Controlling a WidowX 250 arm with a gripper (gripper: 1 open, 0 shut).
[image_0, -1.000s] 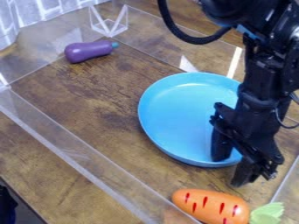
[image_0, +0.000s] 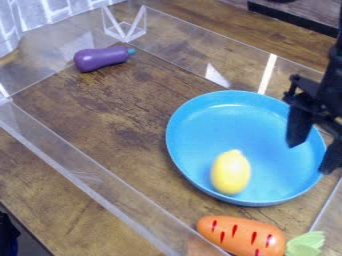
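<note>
A blue plate (image_0: 214, 120) lies on the wooden table, holding a yellow lemon-like object (image_0: 230, 172) in its lower left part. The black gripper (image_0: 302, 128) is at the right edge of the view, over the plate's right side, partly out of frame. It is open, with nothing seen between its fingers. A toy carrot (image_0: 243, 236) lies just below the plate at the bottom.
A purple toy eggplant (image_0: 103, 58) lies at the upper left. Clear plastic walls border the work area. The wooden table (image_0: 80, 130) is bare left of the plate.
The gripper has moved up and right from the plate's lower right. The yellow object now shows on the plate, which sits slightly further right and lower.
</note>
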